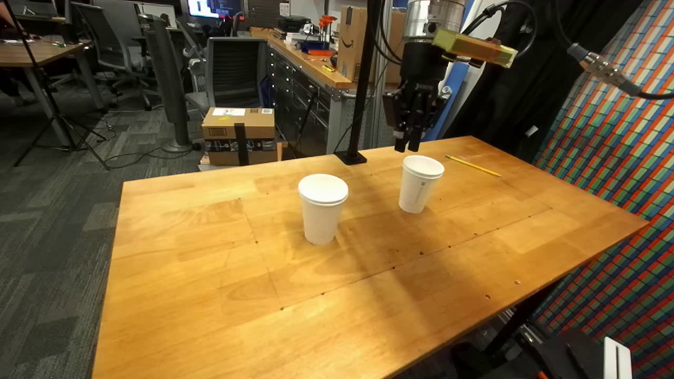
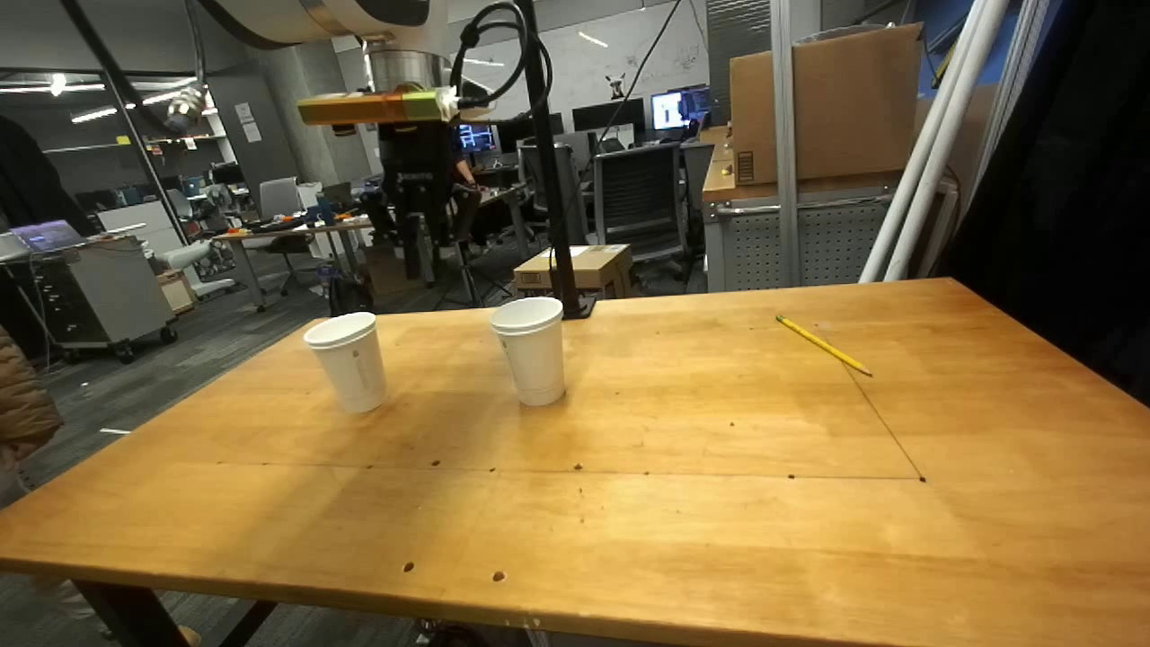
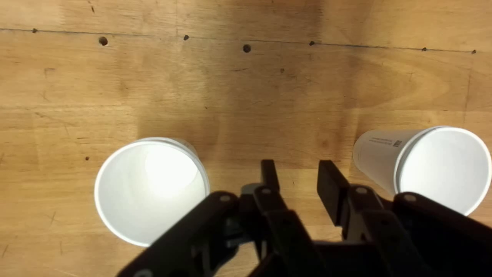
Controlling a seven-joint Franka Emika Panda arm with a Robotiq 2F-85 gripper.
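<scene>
Two white paper cups stand upright on the wooden table. One cup [image 1: 320, 211] is near the middle of the table in exterior view 1, and the other cup [image 1: 417, 188] is to its right. From above, in the wrist view, a cup [image 3: 152, 191] shows an empty-looking inside at the left, and a second cup [image 3: 442, 168] lies at the right edge of view. My gripper is open between and above them, bare table showing between its fingers. It hangs clear of the cups in exterior view 2, where the gripper [image 2: 423, 275] is pointing down.
A yellow pencil [image 2: 822, 345] rests on the table, away from the cups. A black post [image 1: 355, 156] rises at the table's back edge. The front of the wooden table [image 1: 265, 328] is clear.
</scene>
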